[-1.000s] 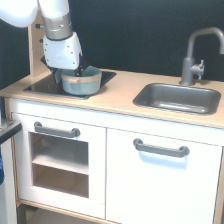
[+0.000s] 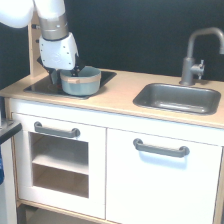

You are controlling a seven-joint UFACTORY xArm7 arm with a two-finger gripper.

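Observation:
A blue-green pot (image 2: pixel 85 83) rests on the dark stovetop (image 2: pixel 43 87) at the left of the counter. Over the pot's left side, from above, comes my gripper (image 2: pixel 65 75), its white body higher up and its dark fingers low by the rim. The fingers are small and dark against the stove, so whether they are apart or closed on the rim is unclear.
A steel sink (image 2: pixel 178 98) with a grey tap (image 2: pixel 190 60) occupies the counter's right side. Bare wooden counter (image 2: pixel 118 92) lies between stove and sink. Below are an open-looking oven compartment (image 2: pixel 60 152) and a white cupboard door (image 2: pixel 160 175).
My gripper has shifted very slightly left and down. The pot has barely moved, if at all.

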